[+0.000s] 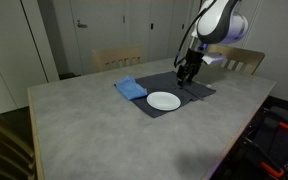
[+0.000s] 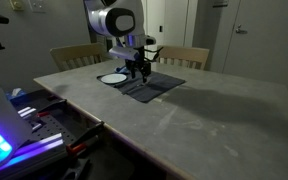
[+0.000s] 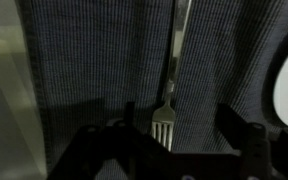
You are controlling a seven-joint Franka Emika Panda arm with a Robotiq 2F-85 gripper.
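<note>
A silver fork (image 3: 165, 112) lies on the dark ribbed placemat (image 3: 94, 60), its tines toward the bottom of the wrist view. My gripper is open above it, with one dark finger on either side of the tines and a gap all round the fork. From the first exterior view, the gripper (image 1: 187, 78) hangs low over the back right part of the mat. The fork is too small to make out clearly in the exterior views.
A white plate (image 1: 164, 101) sits on the mat beside the fork, with a folded blue cloth (image 1: 131, 87) at the mat's left. The pale table (image 1: 94, 130) is bare to the left and front. Wooden chairs stand behind.
</note>
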